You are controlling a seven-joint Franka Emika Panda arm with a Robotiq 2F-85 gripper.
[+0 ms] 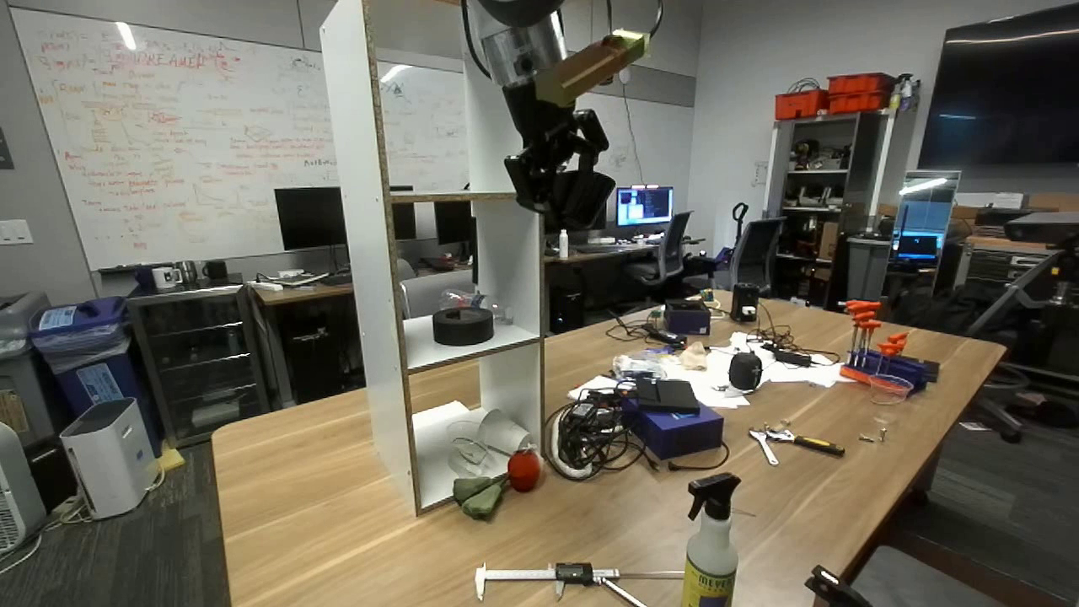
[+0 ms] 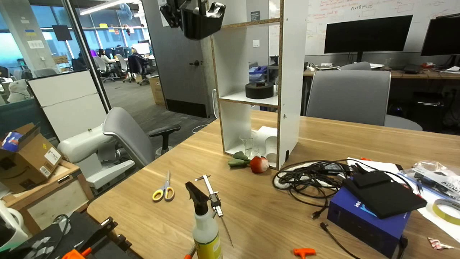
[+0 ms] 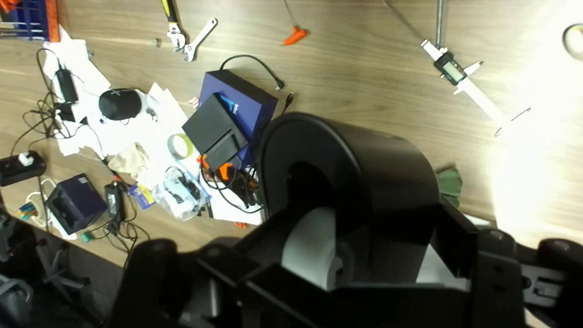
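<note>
A black, hollow cylinder like a cup (image 3: pixel 382 158) fills the middle of the wrist view, its round end facing left and something pale showing inside. My gripper is shut on it, with dark finger parts on both sides. In exterior view 1 the gripper (image 1: pixel 554 174) hangs high above the table, near the right side of the white shelf unit (image 1: pixel 356 222), at the level of its upper board. The black cup (image 1: pixel 584 198) is at its lower end. In exterior view 2 the cup (image 2: pixel 202 22) shows at the top edge, and most of the arm is out of sight.
A black tape roll (image 1: pixel 463 325) lies on the middle shelf. The bottom compartment holds clear and white cups (image 1: pixel 502 432), with a red round item (image 1: pixel 523 470) at its front. A spray bottle (image 1: pixel 711 551), calipers (image 1: pixel 574 573) and a blue box (image 1: pixel 675 429) with cables occupy the table.
</note>
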